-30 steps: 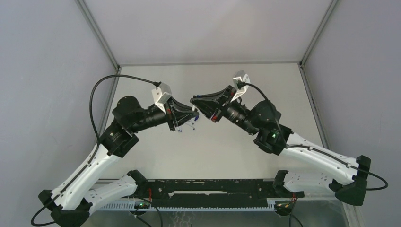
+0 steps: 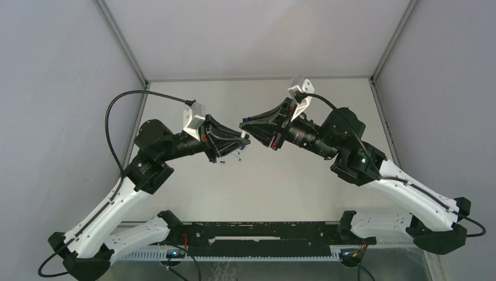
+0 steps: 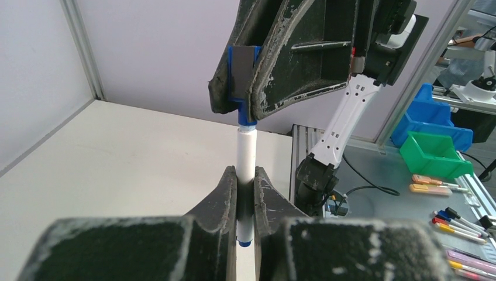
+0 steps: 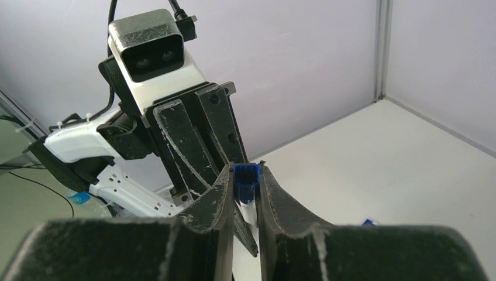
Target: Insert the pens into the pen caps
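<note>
A white pen with a blue lower end stands upright between the fingers of my left gripper. They lie close along both sides of it; whether they press on it is not clear. Above, my right gripper is shut on a blue cap. In the left wrist view the cap meets the pen's top in line, with a pale collar at the joint. How deep the tip sits is hidden. From above, the left gripper and right gripper almost touch.
Several small blue-and-white pieces lie on the white table beneath the grippers. A blue piece shows on the table in the right wrist view. Much of the table is bare.
My right arm has shifted to the right, and its gripper slightly right and down in the top view. The left gripper has moved only a little. Pen and cap stay between the grippers.
</note>
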